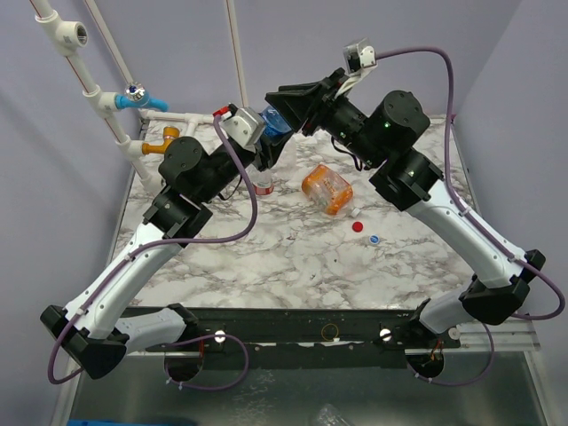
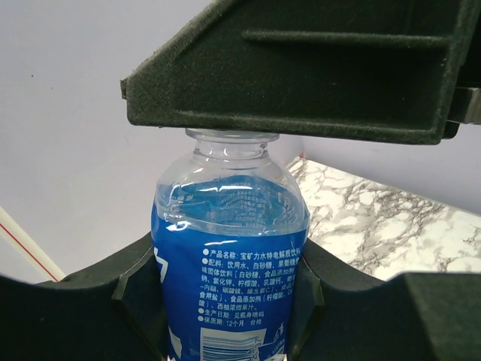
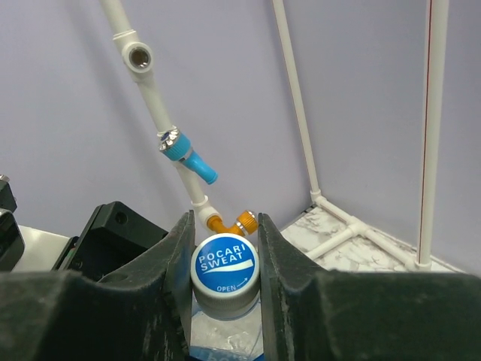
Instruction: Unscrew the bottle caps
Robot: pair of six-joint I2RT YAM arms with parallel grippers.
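In the left wrist view a clear bottle (image 2: 230, 226) with a blue label stands between the dark fingers of my left gripper (image 1: 268, 145), shut around its body. Just above the bottle's neck ring, a finger of my right gripper crosses and hides the cap from that side. Seen from the right wrist, the white cap (image 3: 225, 272) with a blue top marked "SWEAT" sits squeezed between the right gripper's fingers (image 3: 179, 263). Whether the cap is still threaded on the neck cannot be made out.
A clear bottle with an orange label (image 1: 327, 190) lies on the marble table (image 1: 275, 257). Near it are a red cap (image 1: 358, 226) and a blue cap (image 1: 374, 240). Behind the left gripper is another bottle (image 1: 263, 182). White pipes (image 1: 111, 115) run along the left and back.
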